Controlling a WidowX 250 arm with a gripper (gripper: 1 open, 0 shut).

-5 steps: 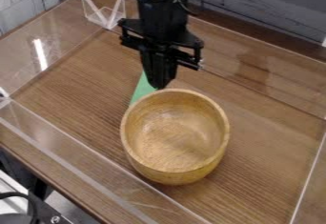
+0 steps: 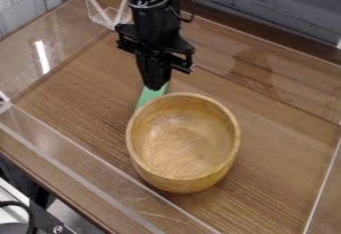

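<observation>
The black robot arm hangs from the top centre, its gripper pointing down over a green object lying just behind a tan wooden bowl. The gripper looks shut, with nothing visible between its fingers; whether it touches the green object cannot be told. The bowl is empty and covers part of the green object.
The wooden tabletop is clear to the right and left of the bowl. A clear plastic item stands at the back left, a wall runs along the back, and a cable lies at the lower left.
The arm and gripper have shifted a little left. The bowl and green object look unmoved.
</observation>
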